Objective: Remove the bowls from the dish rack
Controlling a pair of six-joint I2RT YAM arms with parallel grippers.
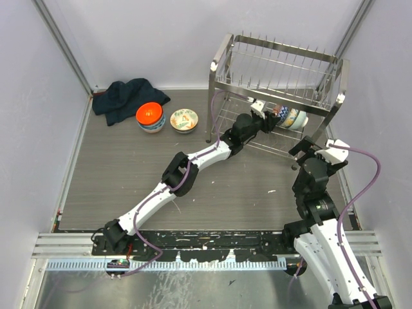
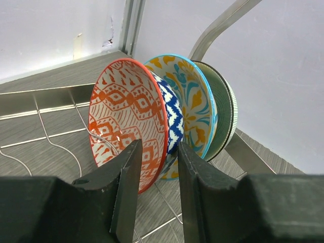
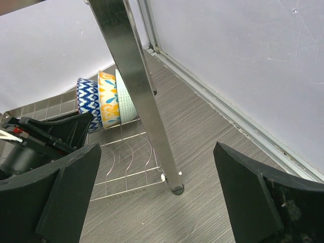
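Note:
Three bowls stand on edge in the lower level of the dish rack (image 1: pixel 277 45). The nearest to my left gripper is a red-rimmed bowl (image 2: pixel 126 109) with a blue-and-white outside. Its rim lies between the left fingers, one inside the bowl and one outside, with a gap still visible. Behind it are a yellow-and-blue floral bowl (image 2: pixel 195 109) and a pale bowl (image 2: pixel 227 109), dark inside. My right gripper stands wide apart and empty, in front of the rack's right post.
On the left of the floor, an orange bowl (image 1: pixel 149 113) sits on a stack beside another stack topped by a floral bowl (image 1: pixel 184 120). A dark cloth (image 1: pixel 125 96) lies behind them. The middle floor is clear. A rack post (image 3: pixel 147 106) stands close to the right gripper.

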